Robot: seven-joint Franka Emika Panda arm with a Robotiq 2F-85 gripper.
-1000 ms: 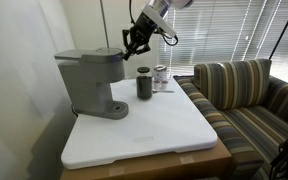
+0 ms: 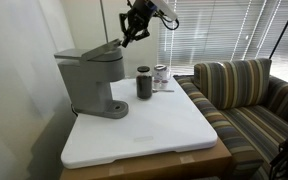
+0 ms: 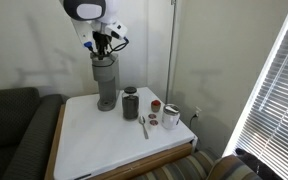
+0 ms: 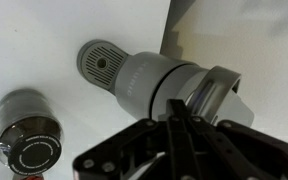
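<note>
A grey pod coffee maker (image 2: 94, 85) stands at the left edge of the white tabletop. My gripper (image 2: 123, 43) is shut at the front of its top, by the lid (image 2: 102, 49), whose front edge looks tilted up. From the other side, the gripper (image 3: 101, 55) sits over the top of the machine (image 3: 106, 85). Close up in the wrist view, the fingertips (image 4: 176, 108) are against or just beside the machine's silver handle (image 4: 214, 92); contact cannot be told. Nothing shows between the fingers.
A dark canister (image 3: 130, 103) stands beside the machine, with a spoon (image 3: 143, 128), a small red-topped item (image 3: 155, 105) and a light mug (image 3: 170, 117) nearby. The front of the white tabletop (image 2: 134, 138) is clear. A striped armchair (image 2: 234, 88) adjoins the table.
The gripper has moved slightly up. The front of the lid now appears raised, where it was flat before.
</note>
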